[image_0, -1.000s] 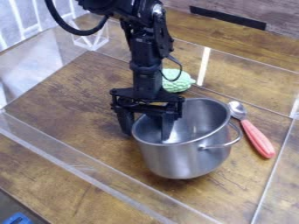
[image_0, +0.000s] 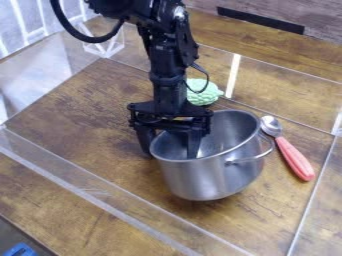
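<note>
A steel pot (image_0: 215, 176) with a side handle stands on the wooden table (image_0: 80, 130). My black gripper (image_0: 170, 140) is at the pot's left rim, its lower part reaching down at and inside the rim; I cannot tell whether it is open or shut on the rim, as the fingertips are largely hidden.
A spoon with a red handle (image_0: 297, 160) lies right of the pot. A pale green object (image_0: 203, 92) sits behind the arm. The table's left part is clear; clear panels and taped lines edge the area, and a blue object (image_0: 19, 250) is at the bottom left corner.
The pot and my gripper have shifted very slightly, with the pot a little higher in the view than a second ago.
</note>
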